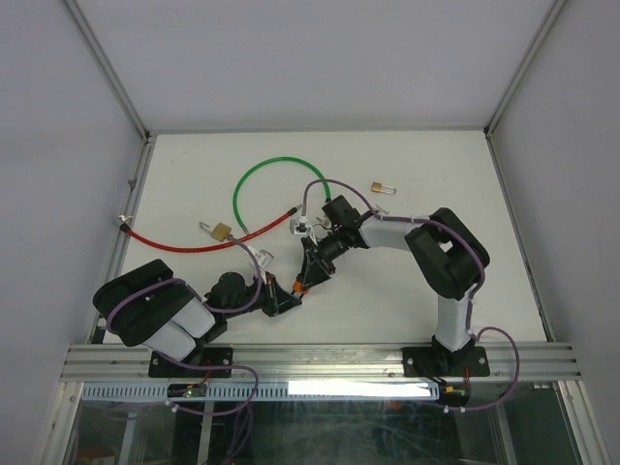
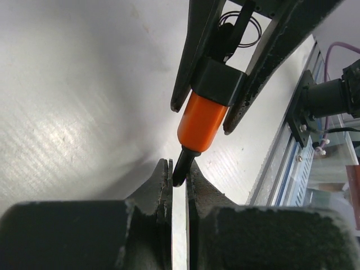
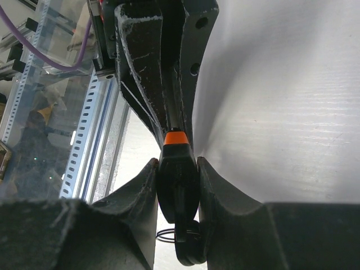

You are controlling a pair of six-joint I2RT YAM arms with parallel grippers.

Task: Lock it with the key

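Observation:
Both grippers meet low at the centre of the table in the top view. An orange-and-black key (image 2: 198, 121) with a dark tip is held between them. My left gripper is shut on the dark tip, and my right gripper is shut on the black end, with a thin wire loop beside it. Two brass padlocks lie on the table: one (image 1: 221, 232) at the left with its silver shackle, another (image 1: 380, 188) at the back right.
A red hose (image 1: 179, 247) and a green hose (image 1: 252, 170) lie across the back and left. The table's front rail (image 1: 310, 354) runs just below the grippers. The right part of the table (image 1: 504, 271) is otherwise clear.

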